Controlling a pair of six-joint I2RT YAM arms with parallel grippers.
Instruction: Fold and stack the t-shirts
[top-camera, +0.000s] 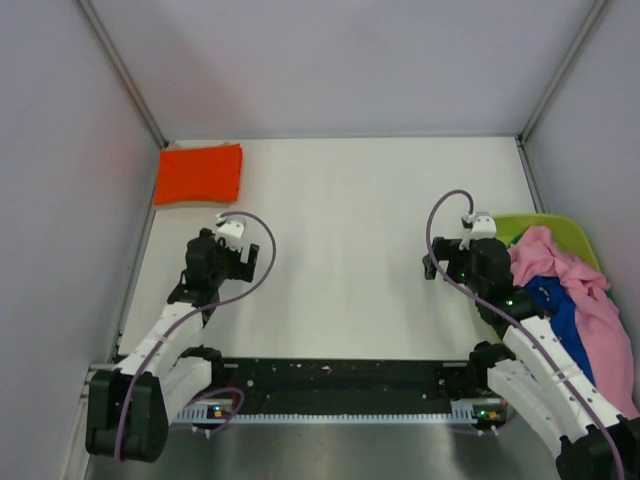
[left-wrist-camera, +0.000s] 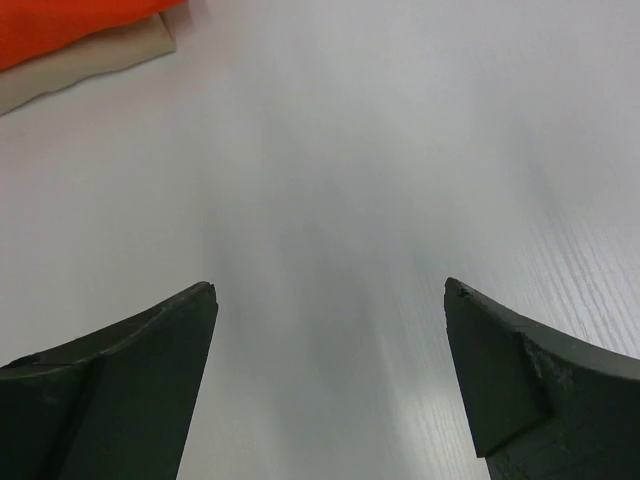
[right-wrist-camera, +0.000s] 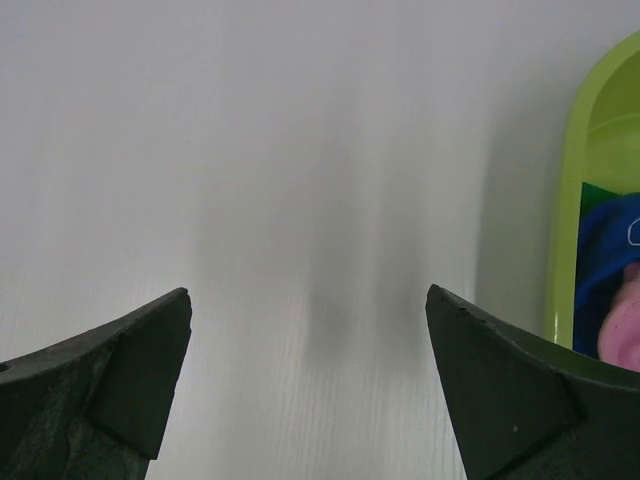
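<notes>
An orange folded T-shirt (top-camera: 197, 172) lies on a beige layer at the table's back left; part of it shows in the left wrist view (left-wrist-camera: 60, 20). A green tub (top-camera: 550, 226) at the right holds pink (top-camera: 590, 330) and blue (top-camera: 560, 325) cloth, also seen at the right wrist view's edge. My left gripper (top-camera: 228, 262) is open over bare table in front of the orange shirt, with nothing between its fingers. My right gripper (top-camera: 440, 258) is open over bare table just left of the tub, also empty.
The white table (top-camera: 340, 240) is clear through the middle. Walls stand at both sides and the back, and a dark strip runs along the front edge.
</notes>
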